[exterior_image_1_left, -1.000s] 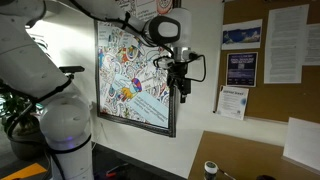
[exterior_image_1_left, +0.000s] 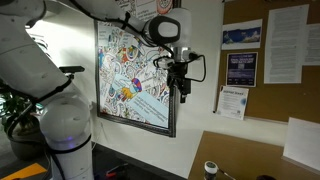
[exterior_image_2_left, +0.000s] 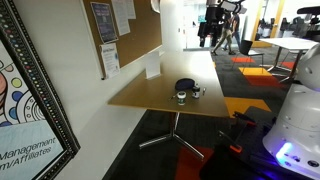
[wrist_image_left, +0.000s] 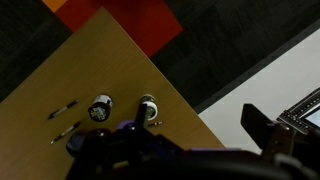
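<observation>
My gripper stands open high above the wooden table, its two dark fingers wide apart with nothing between them in the wrist view. In exterior view 2 the gripper (exterior_image_2_left: 207, 42) hangs well clear of the tabletop. A pale jar with a dark lid (wrist_image_left: 100, 108) and a smaller white-topped container (wrist_image_left: 149, 106) rest on the wood. They are (exterior_image_2_left: 196, 92) near the table edge. A dark round bowl or pan (exterior_image_2_left: 185, 85) sits behind them; the gripper's body hides part of this area in the wrist view.
Two thin pen-like items (wrist_image_left: 64, 108) lie left of the jar. A white board (exterior_image_2_left: 153, 66) stands against the wall side of the table (exterior_image_2_left: 150, 92). Papers hang on a corkboard (exterior_image_1_left: 268, 95). Much of the tabletop is bare, and the air around the gripper is free.
</observation>
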